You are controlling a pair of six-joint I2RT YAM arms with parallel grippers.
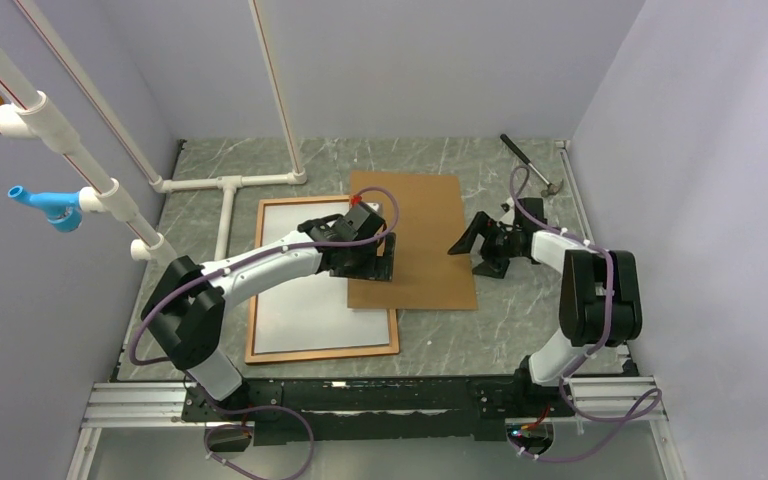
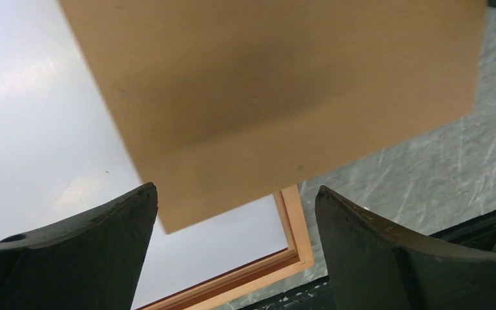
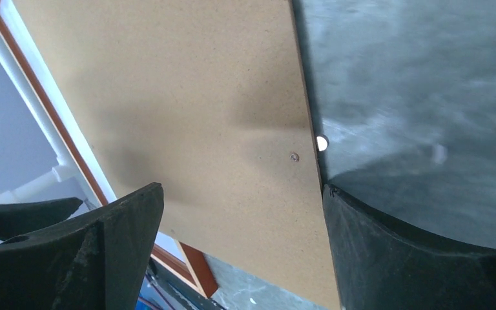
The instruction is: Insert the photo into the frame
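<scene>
A flat brown board (image 1: 430,220), the only loose sheet, lies partly over the right side of the wooden frame (image 1: 322,353), which has a white inside. Whether a picture is on its underside is hidden. My left gripper (image 1: 392,258) is over the board's left part. In the left wrist view its fingers (image 2: 97,239) stand wide apart, with the board's lower left corner in view between them. At the board's right edge is my right gripper (image 1: 466,258), open. One of its fingers (image 3: 368,242) is right against that edge in the right wrist view; the other is over the board's face.
White pipes (image 1: 230,183) run along the back left of the table. A hammer (image 1: 530,163) lies at the back right. Bare grey tabletop (image 1: 440,345) is free in front of the board, and the front edge carries a black rail (image 1: 380,397).
</scene>
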